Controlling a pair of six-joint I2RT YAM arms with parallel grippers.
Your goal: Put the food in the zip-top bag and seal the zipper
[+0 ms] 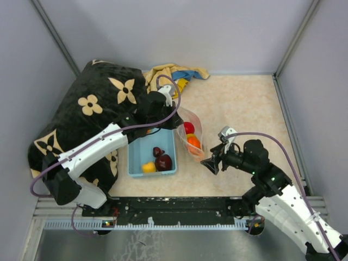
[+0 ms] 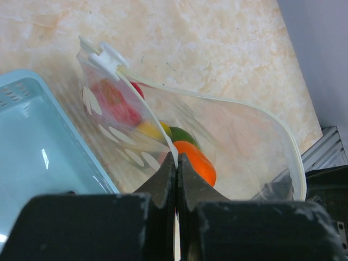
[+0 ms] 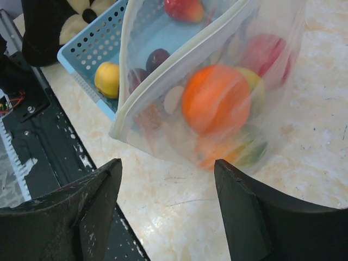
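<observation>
The clear zip bag [image 1: 197, 130] stands tilted beside the blue bin, holding a red item [image 1: 189, 127], an orange one [image 3: 215, 99] and yellow and green pieces behind the plastic. My left gripper is shut on the bag's top edge, a thin rim running between its fingers in the left wrist view. My right gripper [image 1: 211, 160] stands open at the bag's lower right; in the right wrist view its fingers are below the bag with nothing between them.
The blue bin [image 1: 131, 149] holds a yellow item [image 1: 148, 167] and dark red fruits [image 1: 163, 162]. A dark patterned cushion [image 1: 70, 130] fills the left, cloths [image 1: 163, 73] lie behind. The table's right side is clear.
</observation>
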